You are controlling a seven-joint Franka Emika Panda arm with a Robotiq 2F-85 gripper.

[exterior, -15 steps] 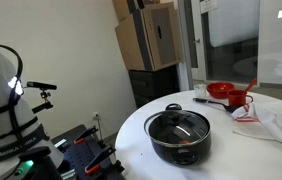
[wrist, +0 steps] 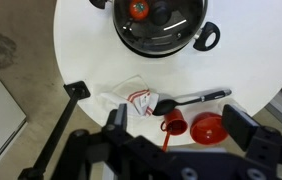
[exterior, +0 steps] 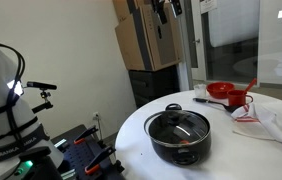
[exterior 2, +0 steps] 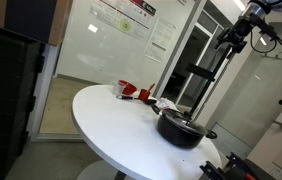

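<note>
A black pot (exterior: 179, 140) stands on the white round table, with a small reddish item (wrist: 138, 10) showing inside it in the wrist view. My gripper is high above the table, its two fingers spread wide, and nothing shows held between them. In exterior view 1 the gripper (exterior: 165, 16) hangs at the top edge, well clear of everything below. Beneath it in the wrist view lie a black spoon-like utensil (wrist: 193, 101), a red mug (wrist: 175, 123) and a red bowl (wrist: 208, 127). A white cloth (wrist: 127, 94) with red stripes lies beside them.
A clear container (exterior: 199, 90) stands near the red bowl at the table's back. The near part of the tabletop (exterior 2: 114, 125) is bare. Large cardboard (exterior: 148, 40) stands behind the table, and a glass partition (exterior 2: 101, 50) lies beyond it.
The gripper has come further into exterior view 1 at the top, shifting right. The pot and the other items on the table have not moved.
</note>
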